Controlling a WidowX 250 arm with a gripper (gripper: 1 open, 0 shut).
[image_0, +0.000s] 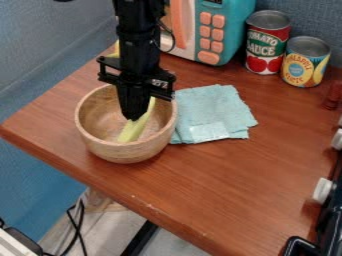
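Observation:
My black gripper (134, 100) is over the wooden bowl (104, 141), its fingers down at the pale yellow-green, elongated object (134, 128) that stands tilted inside the bowl. The object's upper end is at the fingertips and seems to be held, though the dark fingers hide the contact.
A light blue cloth (214, 114) lies right of the bowl. Behind are a toy microwave (197, 30), a tomato sauce can (266, 42) and a second can (306, 62). A black appliance (321, 220) is at the right edge. The table's front middle is clear.

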